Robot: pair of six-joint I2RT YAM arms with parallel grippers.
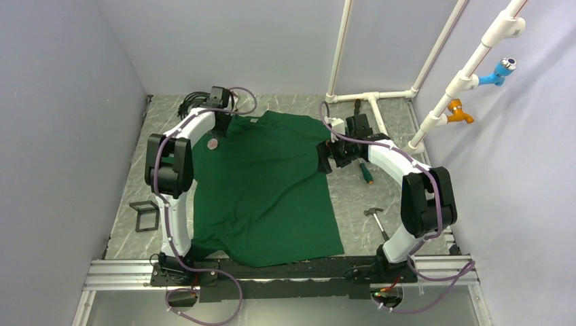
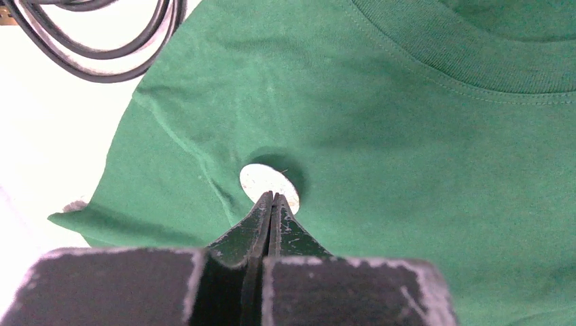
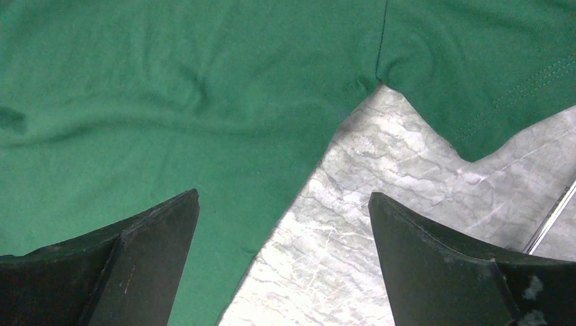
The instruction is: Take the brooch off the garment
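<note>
The pale round brooch (image 2: 268,182) lies on the chest of the green garment (image 2: 421,176), with a dark shadow along its upper right edge. In the top view, the brooch (image 1: 212,144) shows beside my left gripper (image 1: 219,134). Seen from the left wrist, my left gripper is shut with nothing between its fingers, and its tips overlap the brooch's lower edge in the picture. Whether they touch it I cannot tell. My right gripper stands wide open and empty over the garment's right side edge.
A coil of black cable (image 1: 192,102) lies at the back left, near the left arm. A screwdriver (image 1: 367,173) and a hammer (image 1: 375,219) rest right of the garment. A small black frame (image 1: 145,217) lies on the left; white pipes (image 1: 372,96) stand behind the right arm.
</note>
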